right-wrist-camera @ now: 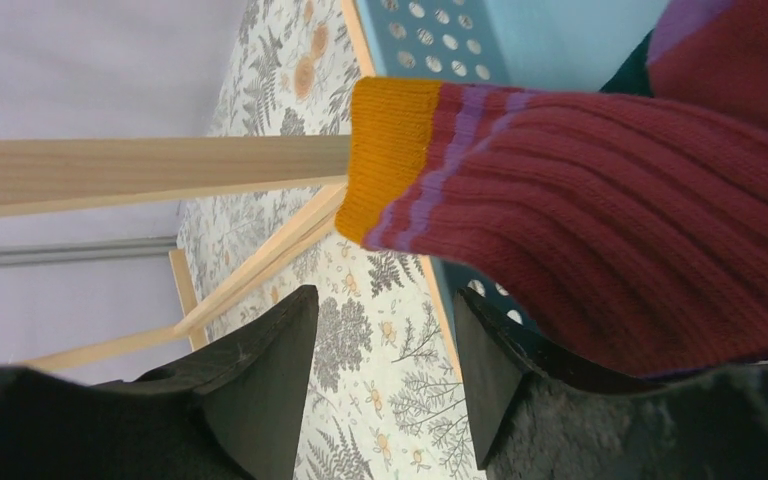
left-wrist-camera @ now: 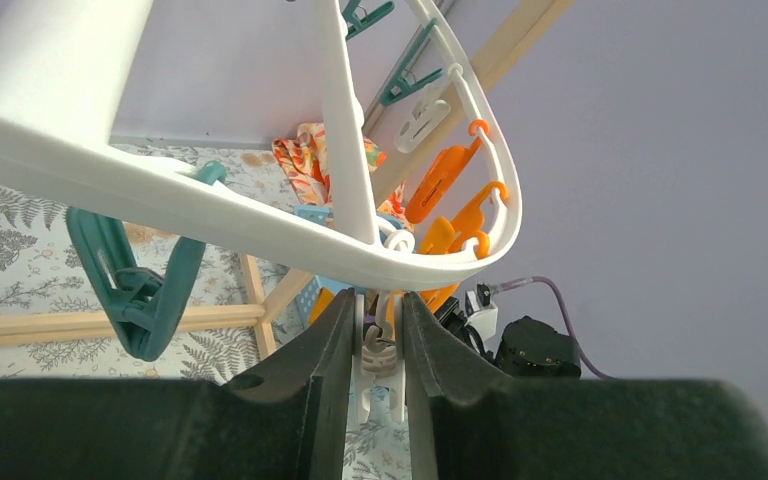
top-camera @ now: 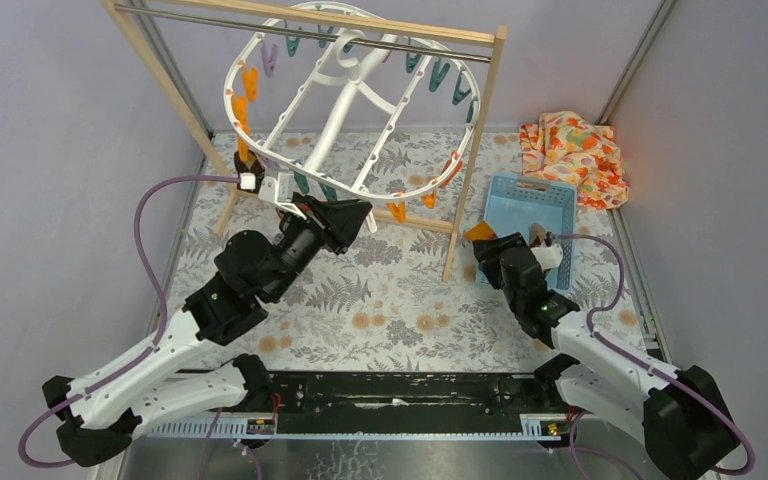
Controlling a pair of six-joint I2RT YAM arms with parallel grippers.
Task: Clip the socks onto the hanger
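The white round hanger [top-camera: 392, 135] carries orange, green and lilac clips. My left gripper is shut at its lower rim, with pale clip-like plastic and something purple between the fingers; exactly what is held is hard to tell. My right gripper is open over the left edge of the blue basket [top-camera: 530, 190]. In the right wrist view a maroon sock [right-wrist-camera: 620, 210] with an orange and purple-striped end lies across that edge, above the fingertips, not visibly held. More maroon and dark green fabric lies behind it.
The wooden frame [top-camera: 495, 60] holds the hanger, with a leg left of the basket. A floral cloth bundle [top-camera: 575, 160] lies behind the basket. The middle front of the patterned surface [top-camera: 400, 310] is clear.
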